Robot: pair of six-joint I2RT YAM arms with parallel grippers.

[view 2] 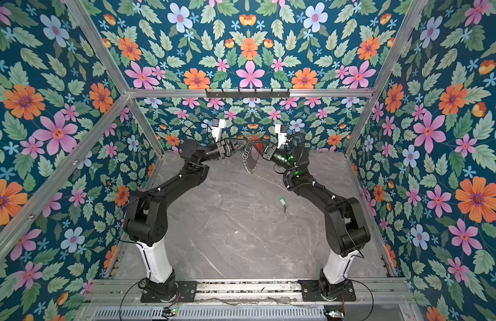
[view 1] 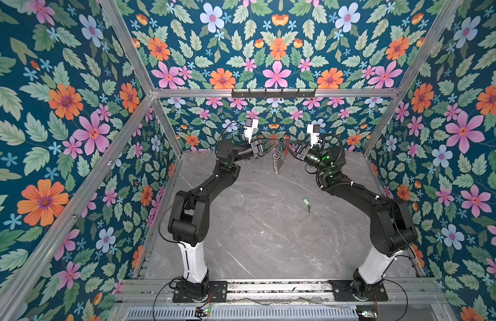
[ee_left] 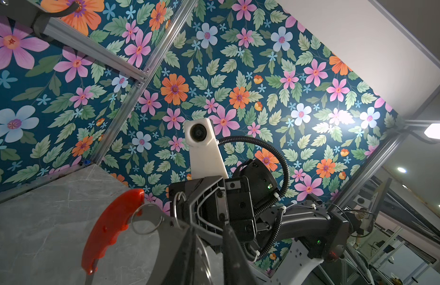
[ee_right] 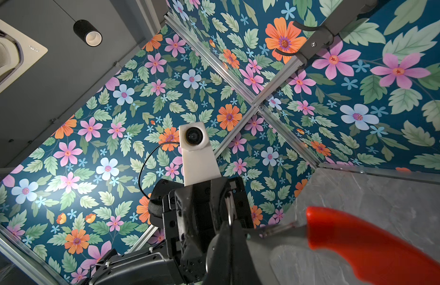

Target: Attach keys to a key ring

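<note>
A large clip with a red grip (ee_left: 113, 228) and a grey metal body (ee_left: 166, 244) hangs in the air between the grippers. A thin silver ring (ee_left: 147, 231) passes by its metal end. Beside the clip hangs a coiled cord (view 1: 276, 164). My left gripper has its fingers apart, with a thin shiny curved strip visible between them. Opposite, my right gripper is shut beside the metal body of the clip. A thin metal loop (ee_right: 229, 206) rises at its fingertips; whether it is pinched cannot be told.
A small green-tagged key (view 1: 306, 202) lies on the grey table (view 1: 248, 230), right of the middle and clear of both arms. Most of the tabletop is bare. The back rail with its dark hook strip (view 1: 273, 93) appears behind the grippers.
</note>
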